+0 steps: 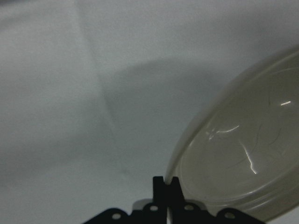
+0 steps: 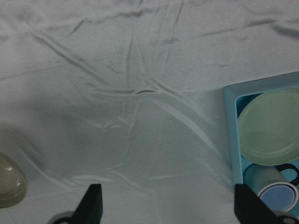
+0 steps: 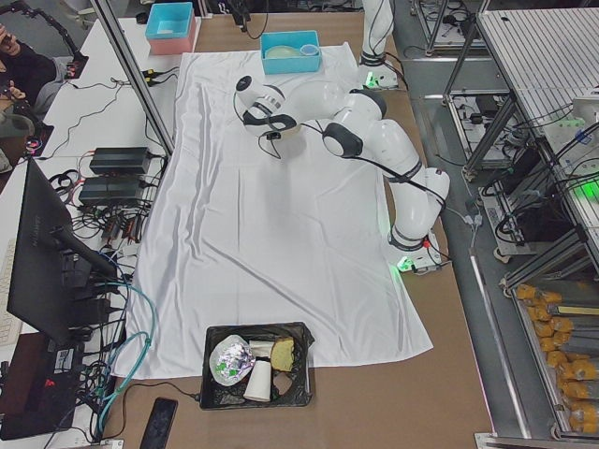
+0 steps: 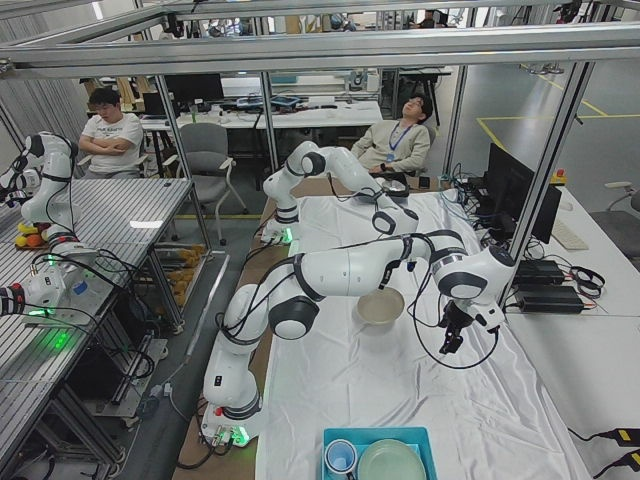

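A translucent beige bowl (image 4: 378, 308) is held up above the white cloth by my left gripper, filling the right of the left wrist view (image 1: 247, 144). My left gripper is shut on the bowl's rim, its black fingers at the near edge. My right gripper hangs open above the cloth with nothing between its fingers; in the camera right view it (image 4: 455, 330) is to the right of the bowl. A blue bin (image 2: 231, 121) holding a pale green plate (image 2: 268, 126) and a mug (image 2: 268, 189) lies to the right in the right wrist view.
A black tray (image 3: 211, 365) with foil, a white paper cup and a sponge sits at the table's end in the camera left view. Monitors (image 3: 42, 253) and cables line the side. The middle of the cloth (image 3: 271, 234) is clear.
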